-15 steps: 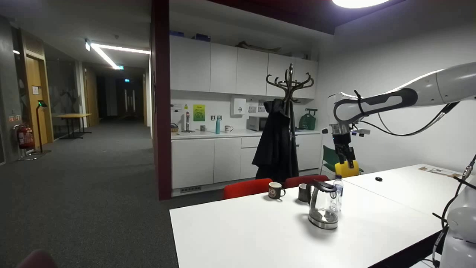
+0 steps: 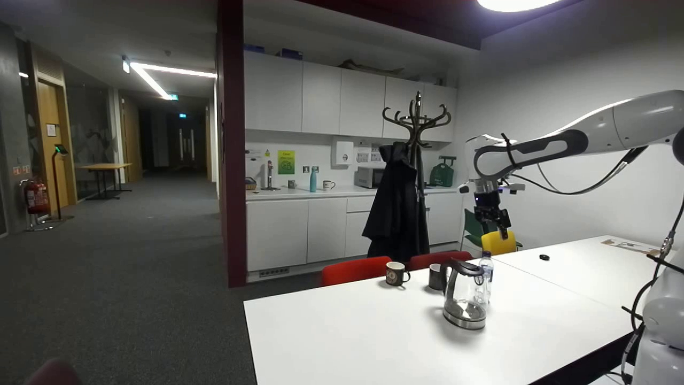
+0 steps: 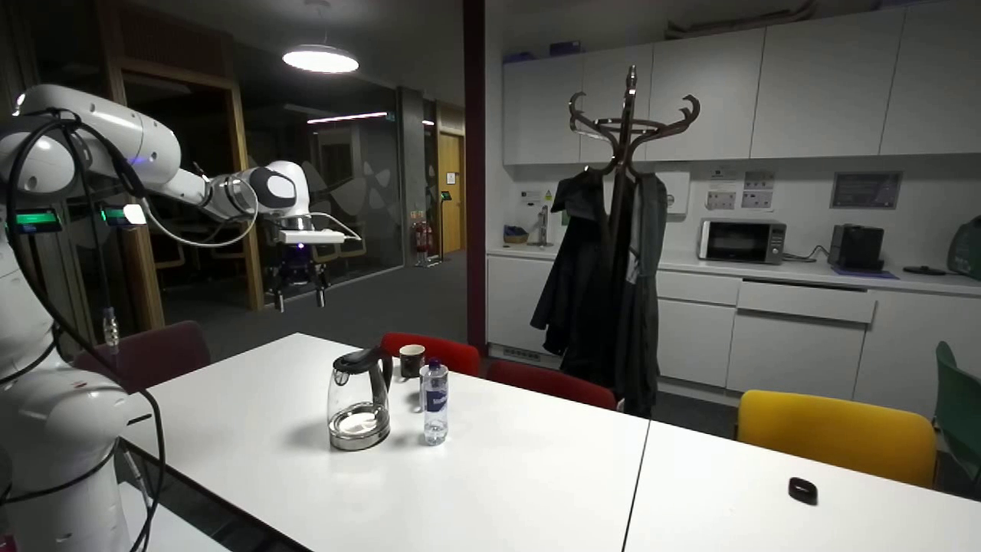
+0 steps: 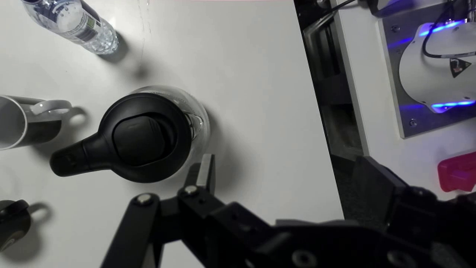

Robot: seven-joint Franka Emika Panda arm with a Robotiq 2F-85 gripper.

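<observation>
A glass kettle (image 2: 465, 298) with a black lid and handle stands upright on the white table (image 3: 515, 460). From the wrist view I look down on its lid (image 4: 142, 134). My gripper (image 3: 300, 302) hangs in the air above table height, clear of everything. Its two fingers (image 4: 206, 172) are spread wide in the wrist view, and nothing is between them. Close to the kettle stands a clear water bottle (image 3: 436, 405) with a dark cap. Two mugs are on its other side: a dark one with a white inside (image 4: 40, 127) and a dark patterned one (image 2: 395, 274).
Red chairs (image 2: 356, 270) and a yellow chair (image 3: 834, 432) line the far table edge. A small black object (image 3: 802, 491) lies on the farther tabletop. Much of the near table is bare. A coat stand (image 3: 625, 138) with coats rises behind.
In exterior view 1 the arm's wrist has shifted slightly left and the gripper has tilted a little. Kettle, mugs and bottle are where they were.
</observation>
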